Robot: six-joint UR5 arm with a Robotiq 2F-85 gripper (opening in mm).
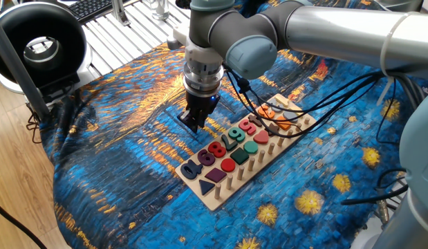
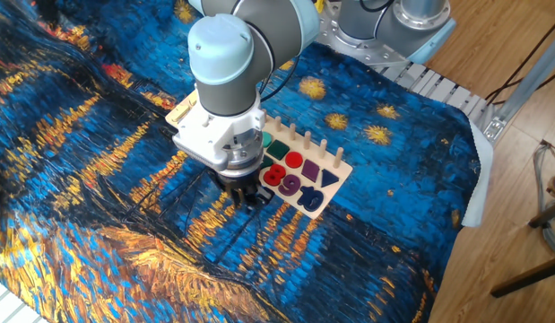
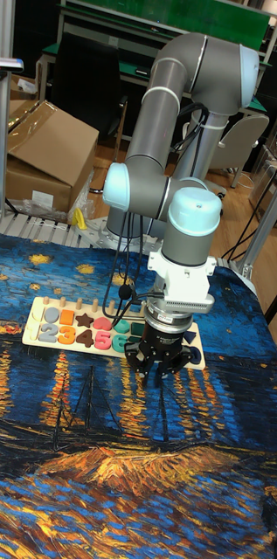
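Note:
A wooden puzzle board [image 1: 212,201] lies on the cloth, with coloured number pieces, shape pieces and a row of upright pegs. Near one end are the dark blue 10 [image 1: 191,169], purple 9 [image 1: 207,158] and red 8 [image 1: 216,149], beside a blue triangle [image 1: 206,187], purple square [image 1: 216,175] and red circle [image 1: 228,164]. My black gripper [image 1: 191,124] points down just off the board's number side. In exterior view 3 the gripper [image 3: 152,377] hides part of the board. Its fingers are dark and small, so their spacing and anything between them cannot be made out.
Black cables [image 1: 307,109] hang from the arm across the board's far end. The patterned cloth [image 2: 151,260] is wrinkled but free of objects around the board. A large cardboard box [image 3: 51,154] stands behind the table.

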